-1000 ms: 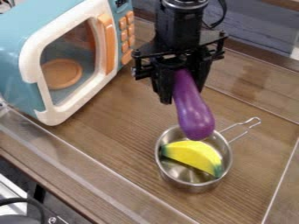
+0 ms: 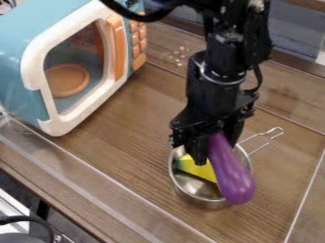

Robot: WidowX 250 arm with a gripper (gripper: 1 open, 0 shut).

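My black gripper point(image 2: 211, 133) is low over a steel pot point(image 2: 195, 190) at centre right, shut on a long purple eggplant point(image 2: 233, 176). The eggplant hangs tilted over the pot, its fat end sticking out past the right side of the rim. A yellow object point(image 2: 193, 168), likely a banana, lies in the pot, partly hidden by the gripper and the eggplant.
A toy microwave point(image 2: 57, 119) in blue and white, door frame facing right, stands at the upper left. The wooden counter point(image 2: 127, 171) is clear left of the pot. A dark cable crosses the lower left corner.
My gripper has come down with the eggplant lower over the pot, now covering part of the yellow object. The eggplant's lower end has shifted right and down.
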